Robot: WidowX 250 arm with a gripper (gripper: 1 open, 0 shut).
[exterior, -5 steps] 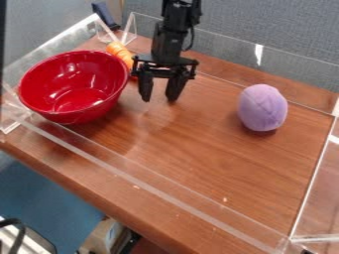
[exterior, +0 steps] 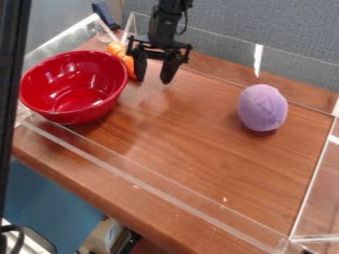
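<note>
My black gripper [exterior: 157, 67] hangs at the back centre of the wooden table, its fingers apart, just right of an orange carrot-like object [exterior: 117, 50] lying behind a red bowl [exterior: 74, 107]. The bowl sits at the left and hides part of the orange object. A purple round object [exterior: 263, 107] rests at the right. Whether anything is between the fingers is hard to tell at this size.
Clear low walls edge the table [exterior: 185, 179]. The middle and front of the table are free. A small dark blue object [exterior: 103, 14] shows beyond the back left.
My gripper has shifted slightly left, toward the orange object. The bowl and the purple object have not visibly moved.
</note>
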